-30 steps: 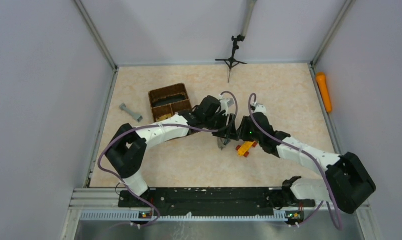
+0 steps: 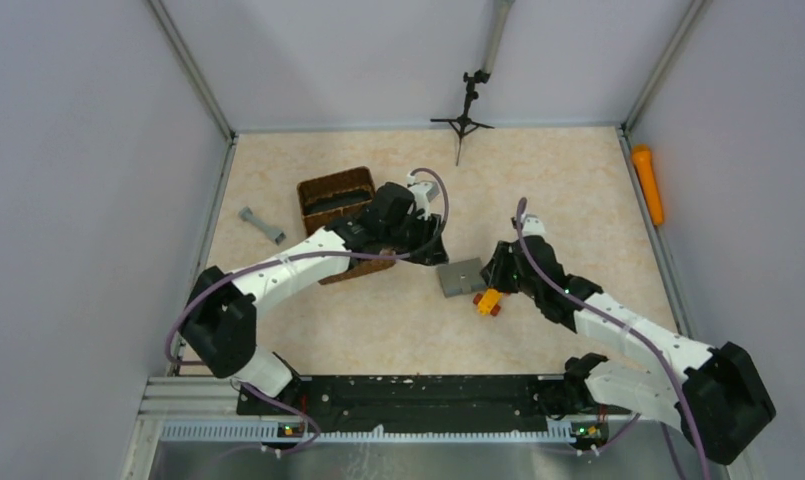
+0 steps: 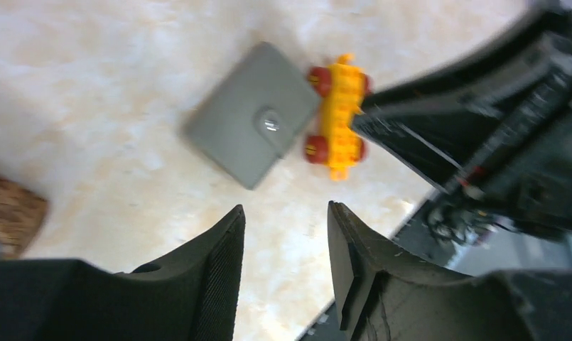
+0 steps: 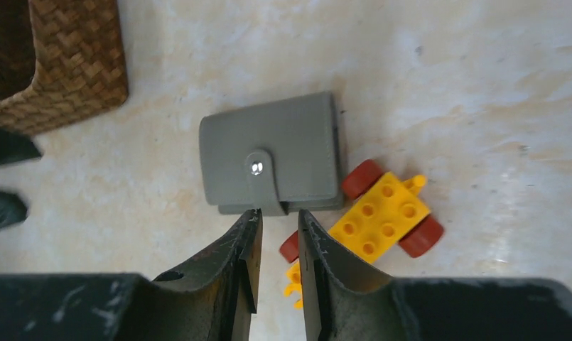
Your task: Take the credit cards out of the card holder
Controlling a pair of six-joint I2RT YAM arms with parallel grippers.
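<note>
A grey card holder (image 2: 460,279) lies flat on the table between my two grippers, its flap down. A strap with a metal snap (image 4: 256,168) shows on its near side in the right wrist view. No credit card is visible. My left gripper is open and empty, up and to the left of the holder (image 3: 244,106). At the holder's right end in the top view, my right gripper (image 2: 490,276) hovers above the table. Its fingers (image 4: 251,245) stand a small gap apart in the right wrist view, with nothing held between them.
A yellow toy car (image 4: 379,213) with red wheels sits close beside the holder's right end. Behind the left arm is a brown woven basket (image 2: 336,187). A grey tool-like object (image 2: 262,226) lies at the far left. The table's front middle is clear.
About a second ago the left gripper covered much of the holder; it has since moved left, uncovering it. The right gripper has moved slightly to the right.
</note>
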